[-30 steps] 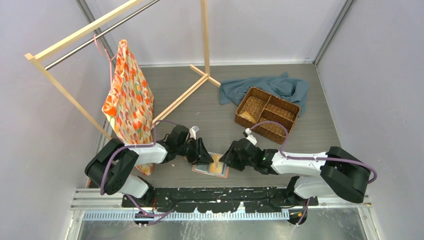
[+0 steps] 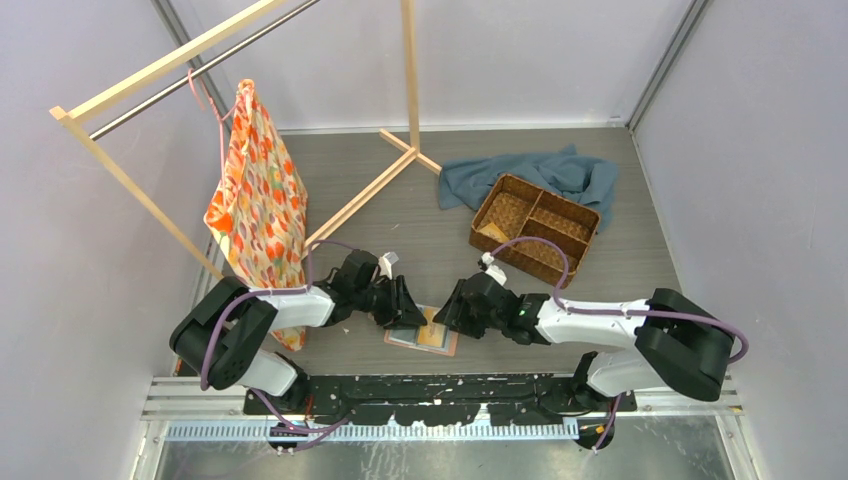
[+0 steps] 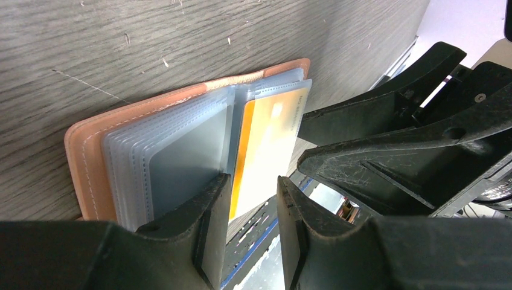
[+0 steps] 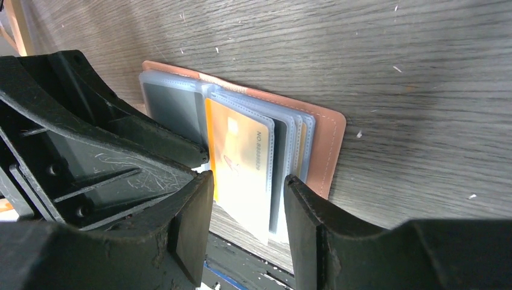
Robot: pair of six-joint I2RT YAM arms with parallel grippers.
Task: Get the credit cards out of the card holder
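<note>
The open card holder (image 2: 420,338) lies flat on the table near the front edge: tan cover (image 3: 87,157) with clear sleeves. A yellow card (image 3: 268,139) (image 4: 238,160) sits in a sleeve on one page. My left gripper (image 2: 405,310) is over the holder from the left, fingers apart at the sleeves, with nothing visibly held. My right gripper (image 2: 455,310) comes from the right, fingers apart astride the yellow card's page. The grippers are close together.
A wicker basket (image 2: 550,240) and blue cloth (image 2: 540,170) are at the back right. A patterned cloth (image 2: 255,200) hangs on a pink hanger from a wooden rack at the left. Bare table lies behind the holder.
The right arm's elbow and tube have shifted slightly, with its gripper staying over the holder. The left arm looks unchanged.
</note>
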